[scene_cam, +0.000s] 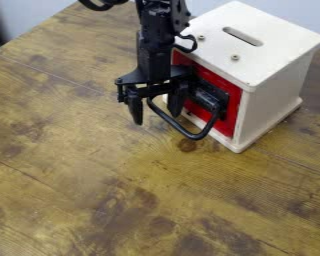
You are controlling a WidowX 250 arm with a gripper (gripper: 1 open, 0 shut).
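A white wooden box point(263, 70) with a slot and screws on its top stands at the upper right. Its red front panel point(226, 125) faces left, with a black mechanism and cable at it. My black gripper point(151, 101) hangs just left of that panel, fingers pointing down, partly overlapping a black U-shaped handle point(183, 131) that loops down and up toward the panel. Whether the fingers are open or shut on anything is unclear.
The wooden table point(69, 170) is clear to the left and in front of the box. A pale wall shows at the top corners.
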